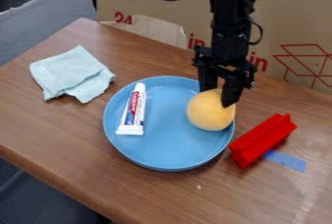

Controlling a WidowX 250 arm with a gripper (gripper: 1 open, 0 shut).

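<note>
A black robot arm hangs from the top, its gripper (220,84) low over the right side of a blue plate (169,145). Its fingers are at the top of a round pale yellow object (208,113) lying on the plate; whether they hold it cannot be seen clearly. A white toothpaste tube (132,110) lies on the plate's left part.
A folded light blue cloth (72,73) lies on the wooden table at left. A red object (262,139) sits right of the plate, beside a strip of blue tape (286,160). Cardboard (292,24) stands behind.
</note>
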